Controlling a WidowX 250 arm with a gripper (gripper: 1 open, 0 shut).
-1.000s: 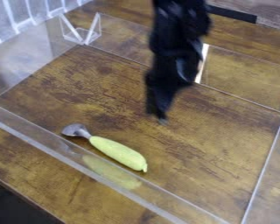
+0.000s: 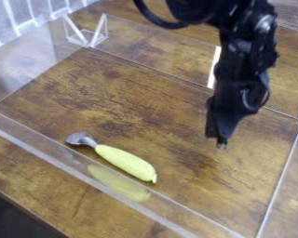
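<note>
A scoop with a pale yellow handle and a metal head [image 2: 124, 161] lies on the wooden surface inside a clear-walled enclosure, toward the lower left. My black gripper [image 2: 222, 140] hangs right of it and higher in the picture, apart from it. The gripper looks shut, with nothing visible between its fingers.
Clear acrylic walls [image 2: 92, 188] bound the work area on the sides. A small clear bracket [image 2: 85, 35] stands at the back left corner. The middle of the wooden floor [image 2: 120, 102] is free. White bars stand beyond the left side.
The gripper moved right and downward in the picture from one second ago. The scoop has not moved.
</note>
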